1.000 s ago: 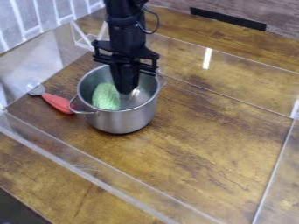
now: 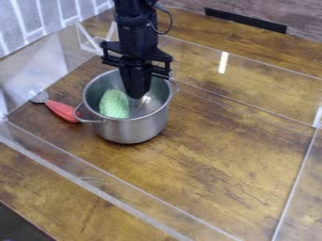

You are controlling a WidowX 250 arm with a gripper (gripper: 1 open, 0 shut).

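A steel pot (image 2: 138,127) with side handles stands on the wooden table, a pale green oblong object (image 2: 112,104) inside it at the left. My black gripper (image 2: 134,89) reaches down from above into the mouth of the pot, beside the green object. It looks shut, and I see nothing held in it, though its tips are dark and hard to make out.
A red-handled utensil (image 2: 60,109) lies left of the pot. Clear panels edge the work area at left and right. The wooden table (image 2: 227,160) is bare to the right and in front of the pot.
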